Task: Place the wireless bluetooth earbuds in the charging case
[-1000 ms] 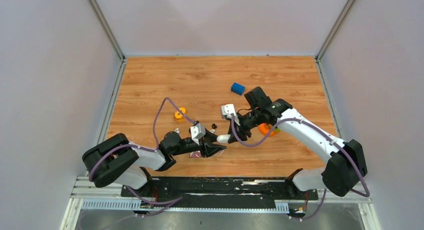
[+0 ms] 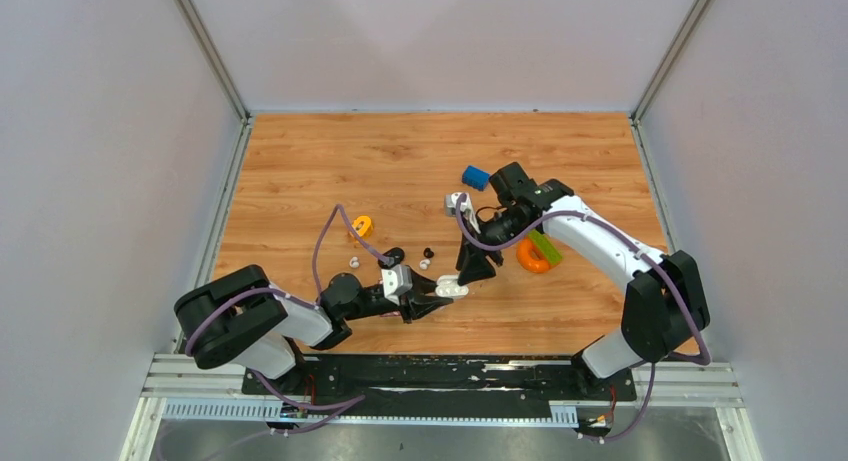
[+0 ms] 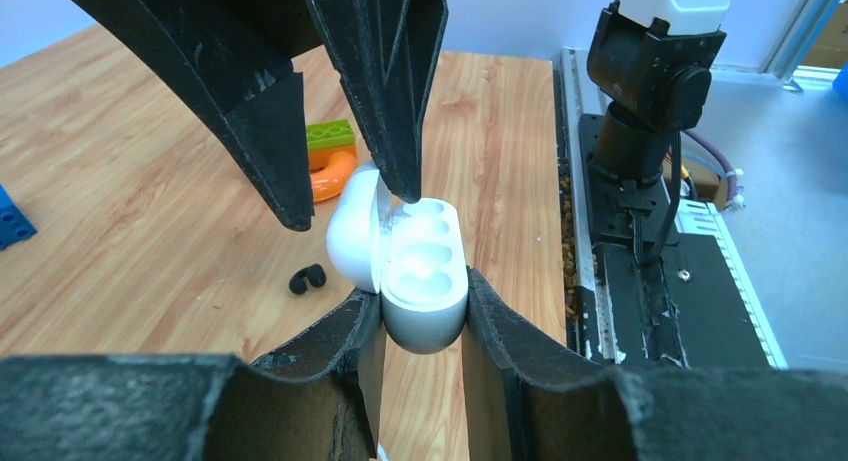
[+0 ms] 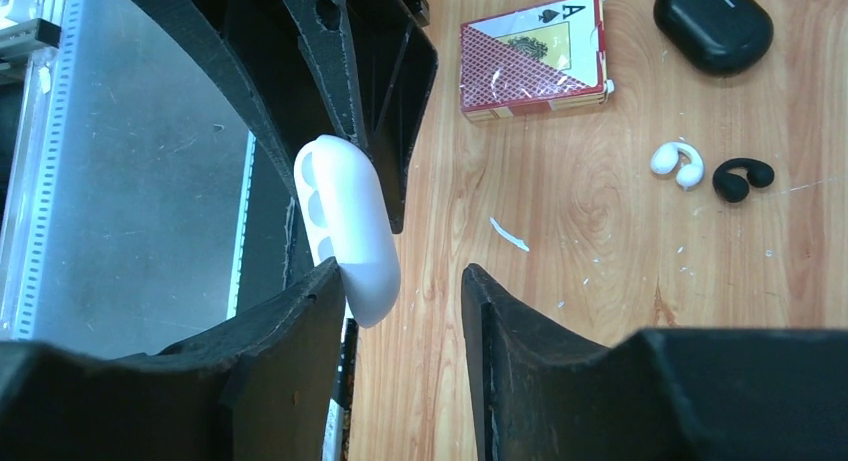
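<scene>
The white charging case [image 3: 425,271] is in my left gripper [image 2: 428,293], shut on the lower body. Its lid [image 3: 352,231] stands raised, showing empty-looking round wells inside. Just above, my right gripper is partly open; its fingertips lie near the lid's top, and whether they touch cannot be told. In the right wrist view, the case overlaps one right finger [image 4: 300,331], with a clear gap to the other. A white earbud pair [image 4: 678,165] and a black pair [image 4: 743,179] lie on the table. More small white earbud-like pieces [image 2: 354,262] sit farther left.
A playing-card box [image 4: 535,56] and a black case [image 4: 713,26] lie near the left arm. An orange ring [image 2: 532,256] and green block [image 2: 546,246] are beside the right arm. A blue block [image 2: 476,178] and yellow piece [image 2: 361,226] lie farther back. The far table is clear.
The case looked closed before; now its lid is up and its wells show. My right gripper has tilted and drawn slightly right; the left has shifted slightly with the case.
</scene>
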